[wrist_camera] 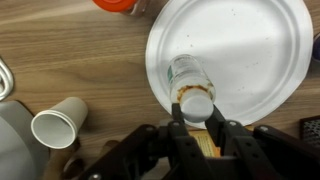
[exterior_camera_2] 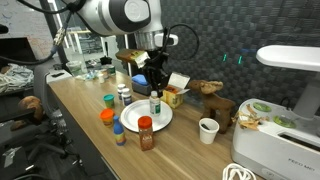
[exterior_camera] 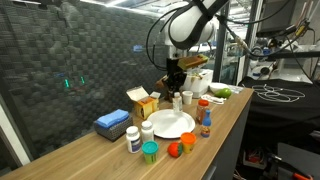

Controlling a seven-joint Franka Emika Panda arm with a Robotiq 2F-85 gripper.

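Observation:
A small clear bottle with a white cap [wrist_camera: 197, 103] is pinched at its top by my gripper. It shows upright over the white plate [exterior_camera: 172, 125], towards the plate's edge in the wrist view. Exterior view 2 has the bottle [exterior_camera_2: 155, 105] above the plate [exterior_camera_2: 140, 121] as well; whether its base touches the plate I cannot tell.
Around the plate stand a red-lidded jar [exterior_camera_2: 145, 133], a blue bottle [exterior_camera_2: 118, 130], a white cup [exterior_camera_2: 208, 130], a brown toy animal [exterior_camera_2: 218, 105] and a yellow box [exterior_camera: 142, 102]. The wooden table's left end [exterior_camera: 70, 162] is clear.

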